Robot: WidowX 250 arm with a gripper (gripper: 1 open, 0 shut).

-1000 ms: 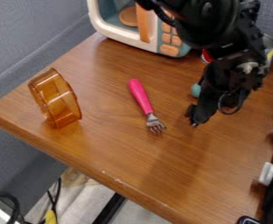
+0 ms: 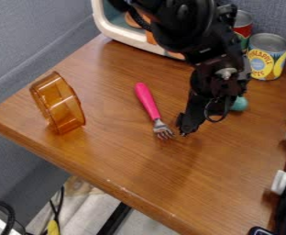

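My black gripper is low over the wooden table, just right of a pink-handled fork, whose metal tines point toward the front. Whether its fingers are open or shut is hard to make out. A teal object is partly hidden behind the gripper. An amber transparent ring-shaped dish stands on its side at the left of the table.
Two cans, one yellow, stand at the back right. A white and orange toy is at the back. A dark appliance with white knobs lines the right edge. The table's front middle is clear.
My gripper and arm have moved left, closer to the fork, uncovering more of the cans and the teal object. The fork and dish have not moved.
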